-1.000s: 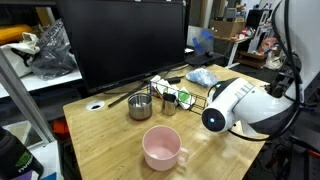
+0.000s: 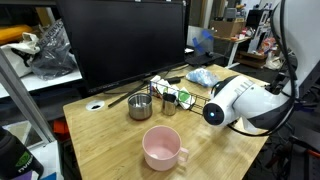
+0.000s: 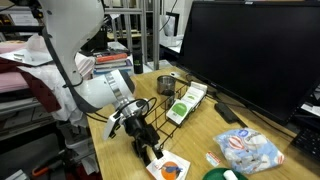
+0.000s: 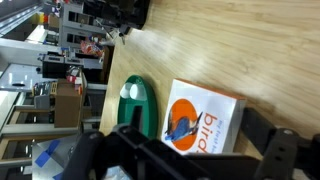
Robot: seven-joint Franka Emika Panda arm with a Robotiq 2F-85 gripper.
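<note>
A small white book marked "bird", with a blue and orange picture on its cover, lies on the wooden table. My gripper is open in the wrist view, with one dark finger left of the book and the other near its spine side. The book appears between the fingers, but contact cannot be made out. From the second exterior view, the gripper is low at the near edge of the book. The arm hides the fingertips in the first exterior view.
A black wire rack stands close beside the arm. A green-rimmed plate is near the book. Elsewhere are a pink mug, a metal pot, a plastic bag and a monitor. The front left table is clear.
The arm has shifted slightly in the first exterior view, its white links a little higher than before. The mug, pot and rack have stayed in place.
</note>
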